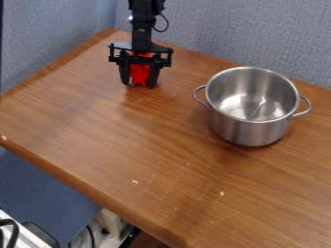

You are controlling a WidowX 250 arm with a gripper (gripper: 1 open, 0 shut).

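Observation:
My black gripper (139, 70) reaches down at the back left of the wooden table (130, 165), closed around a red object (139, 60) whose full shape is hidden by the fingers. The red thing appears to be at or very near the tabletop. To the right stands a steel pot (253, 116) with two side handles, apart from the gripper and upright.
Grey-blue padded walls (246, 29) border the table at back and left. The front and left of the tabletop are clear. Cables and white parts lie below the table's near left edge.

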